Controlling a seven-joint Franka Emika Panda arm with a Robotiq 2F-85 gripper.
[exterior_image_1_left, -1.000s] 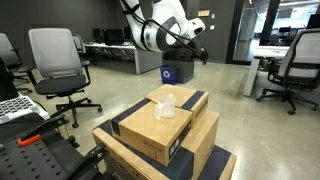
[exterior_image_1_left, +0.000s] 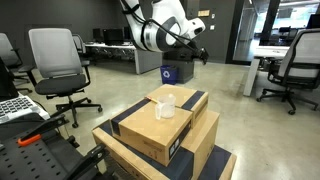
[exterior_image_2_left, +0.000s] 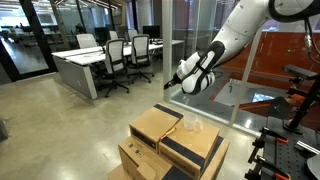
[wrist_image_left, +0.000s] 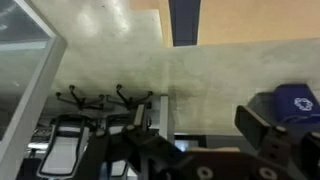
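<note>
A whitish, translucent cup-like container (exterior_image_1_left: 167, 105) stands on a cardboard box (exterior_image_1_left: 150, 125) with dark bands; exterior view 2 shows the container (exterior_image_2_left: 193, 123) too. Behind it lies another box top (exterior_image_1_left: 180, 100), clear of objects. Past the boxes' far side hangs my gripper (exterior_image_1_left: 204, 56), high above the floor and well away from the container. In the wrist view the gripper is open, bare floor showing between its dark fingers. The container is outside that view; only a box edge with a dark band (wrist_image_left: 185, 22) appears at its top.
A blue bin (exterior_image_1_left: 169, 74) stands on the floor beyond the boxes. Office chairs (exterior_image_1_left: 62, 73) flank the area on both sides. A dark bench (exterior_image_1_left: 35, 150) lies at the near left. Open floor surrounds the box stack.
</note>
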